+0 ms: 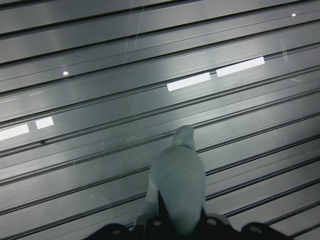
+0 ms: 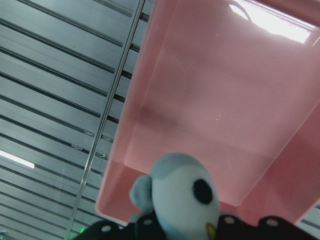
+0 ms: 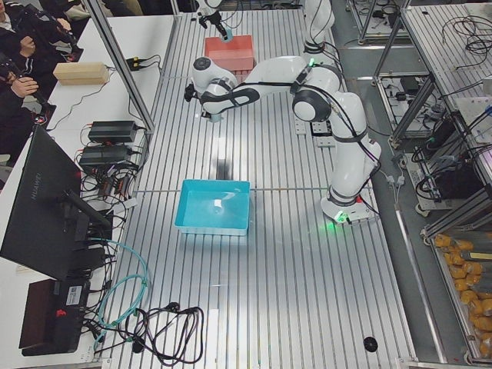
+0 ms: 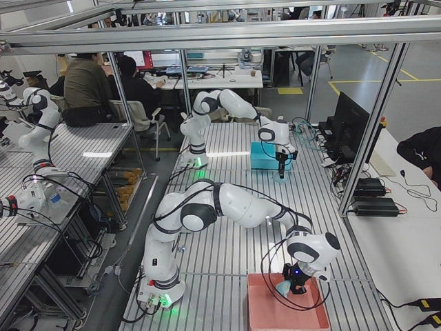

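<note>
A grey-blue plush toy fills the fingers of my left gripper, which is shut on it above the bare slatted table in the left wrist view. A white and blue plush toy with a dark eye is in my right gripper, shut on it above the pink bin. The part of that bin's floor seen in the right wrist view is empty. A light blue bin stands on the table in the camera left view.
The slatted table is largely clear. A monitor, cables and electronic boxes line one long side. An aluminium post rises beside the table.
</note>
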